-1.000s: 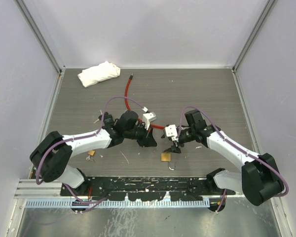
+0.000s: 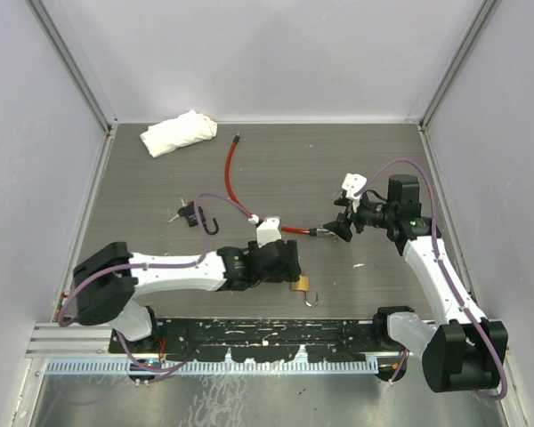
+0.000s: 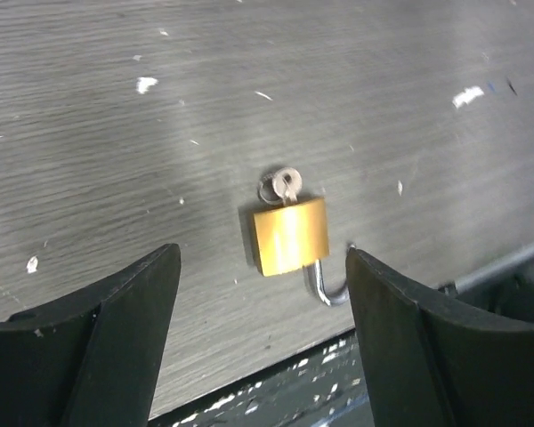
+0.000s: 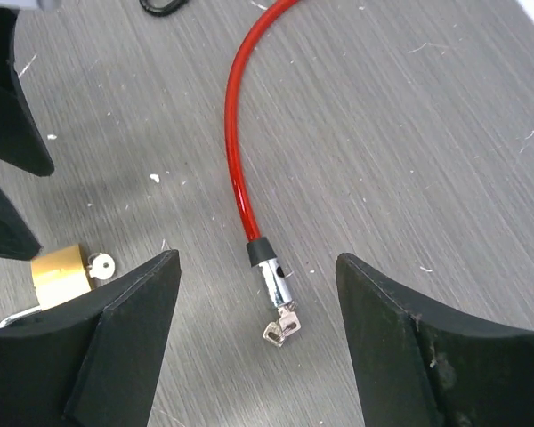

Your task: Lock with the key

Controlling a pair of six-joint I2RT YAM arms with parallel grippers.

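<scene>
The gold padlock [image 3: 291,237] lies on the table near its front edge, its hooked shackle [image 3: 331,294] swung out with the free end clear of the body. A silver key [image 3: 287,182] with a ring sits at the padlock's end opposite the shackle, seemingly in the keyhole. My left gripper hovers open over the padlock; the padlock shows between its fingers, apparently untouched. To the right and farther back, my right gripper is open and holds nothing. In the top view the left gripper hides the key.
Beneath the right gripper lies the metal tip [image 4: 276,285] of a red cable [image 2: 229,169]. A black padlock [image 2: 189,213] lies at the left, a white cloth [image 2: 179,132] at the back. The right middle of the table is mostly clear.
My right gripper has moved from above the padlock rightward and back. My left gripper has come right and forward over the padlock. The left arm now covers another gold object seen earlier.
</scene>
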